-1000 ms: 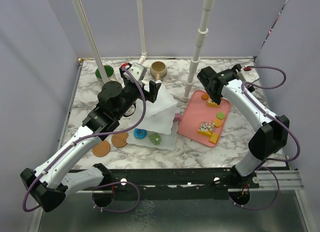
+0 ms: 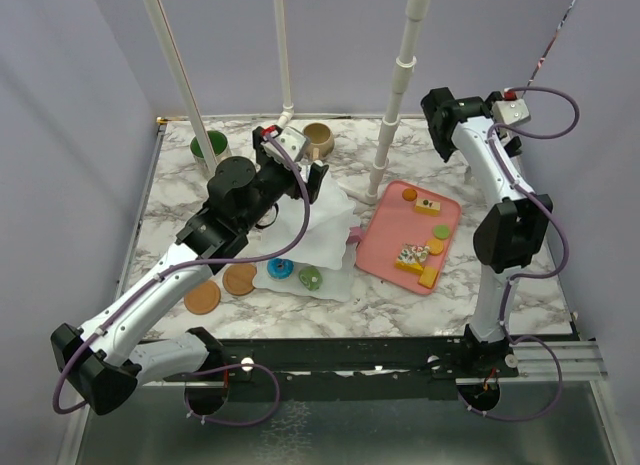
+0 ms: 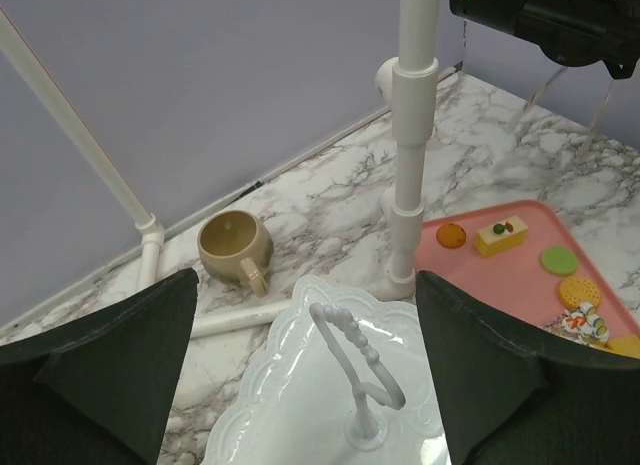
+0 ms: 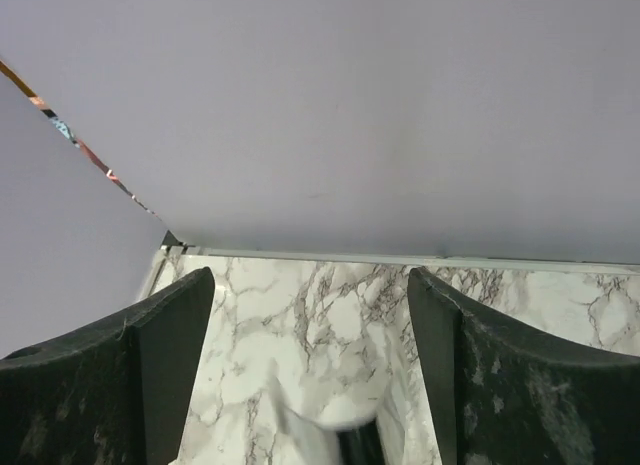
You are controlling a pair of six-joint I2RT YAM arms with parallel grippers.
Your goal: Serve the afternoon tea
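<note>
A white tiered stand stands left of the pink tray; its upper plate and looped handle show in the left wrist view. My left gripper is open over it, the handle visible between its fingers but apart from them. On the tray lie a cake slice, a green macaron and several other sweets. At the back right, my right gripper is parted. Low between its fingers shows a blurred pale thing with a dark strip; whether they touch it is unclear.
A tan cup and green cup stand at the back. Two round wooden coasters lie at left. Blue and green rings sit on the stand's lower plate. A white post rises between the arms.
My right arm has swung away from above the tray toward the back right, uncovering the cake slice. The left arm has shifted only slightly. The sweets and cups have not moved.
</note>
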